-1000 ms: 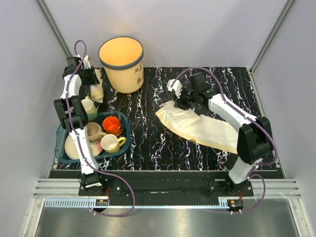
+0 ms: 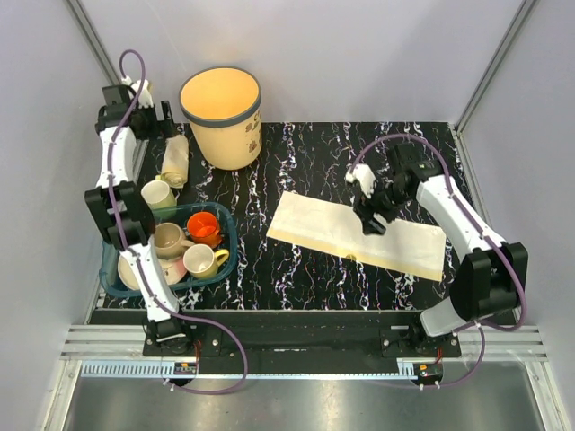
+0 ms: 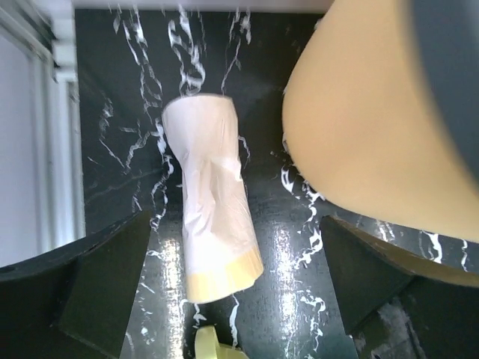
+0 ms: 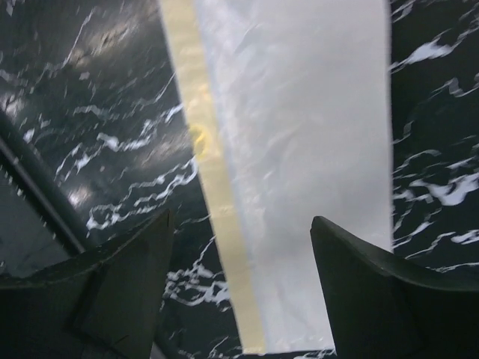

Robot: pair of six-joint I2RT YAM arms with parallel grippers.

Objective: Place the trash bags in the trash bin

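Observation:
A white trash bag with a yellowish edge (image 2: 310,224) lies flat and spread out on the right half of the table. Over it hovers my right gripper (image 2: 375,220), its fingers part way apart and empty; the bag (image 4: 299,134) shows below them in the right wrist view. At the far left, a folded or rolled bag (image 2: 175,162) rests on the table, also seen as a narrow white strip (image 3: 213,194) in the left wrist view. My left gripper (image 2: 167,119) stands open above and beside it, holding nothing. The orange-yellow trash bin (image 2: 238,144), grey-rimmed, stands upright just right of that bag.
A blue basket (image 2: 232,260) with several cups and dishes fills the front left, under the left arm. A pale mug (image 2: 159,195) stands between basket and folded bag. Dark marbled table (image 2: 243,206) is bare between the basket and the flat bag.
The left gripper let go of the folded bag and backed away up and left. The right gripper released the flat bag's raised corner, which now lies down, and moved right and nearer.

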